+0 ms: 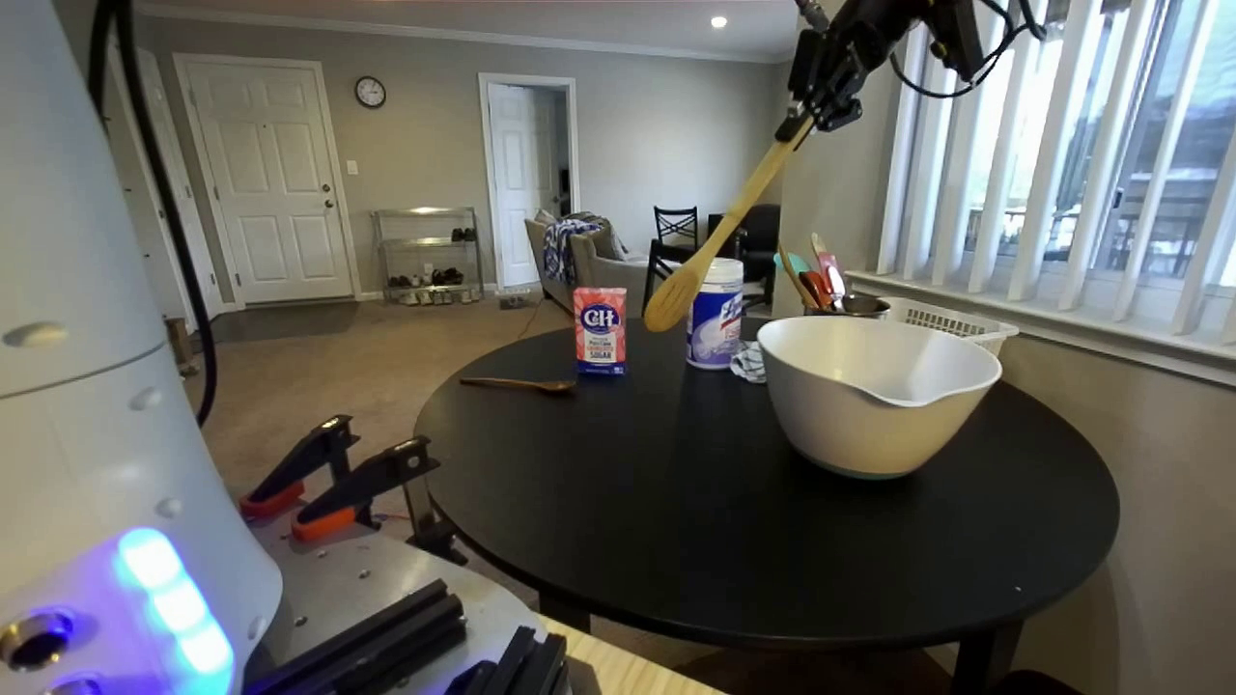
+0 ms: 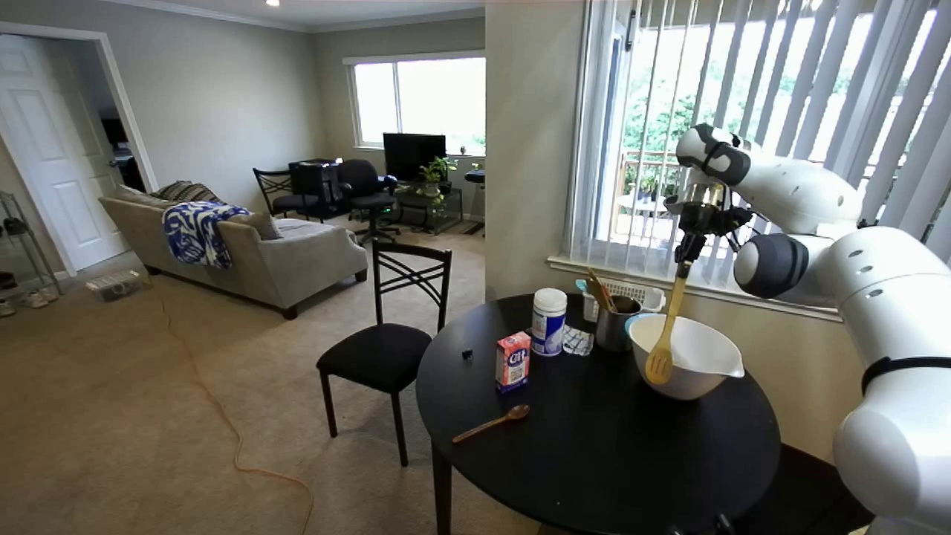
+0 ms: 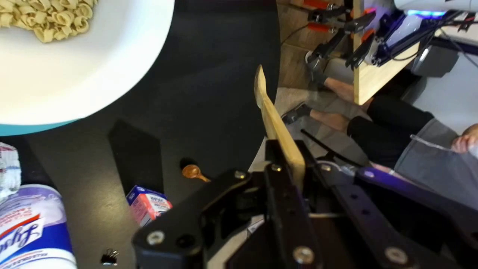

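A long slotted wooden spoon [image 1: 720, 237] hangs tilted in the air, its handle's top end held by my gripper [image 1: 800, 125], which is shut on it. In the wrist view the spoon's handle [image 3: 284, 136] runs out from between the black fingers. The white mixing bowl [image 1: 852, 411] stands on the round black table, to the right of the spoon's head in the first exterior view. Curly dry pasta [image 3: 58, 20] lies in the bowl, seen in the wrist view. In the second exterior view the spoon [image 2: 664, 348] overlaps the bowl's near left side.
On the table [image 1: 695, 510] stand a sugar box [image 1: 600, 332], a wipes canister [image 2: 549, 321] and a metal utensil holder [image 2: 615, 325], with a white basket [image 1: 956, 324] behind. A small wooden spoon [image 2: 492, 423] lies left. The table's front is clear.
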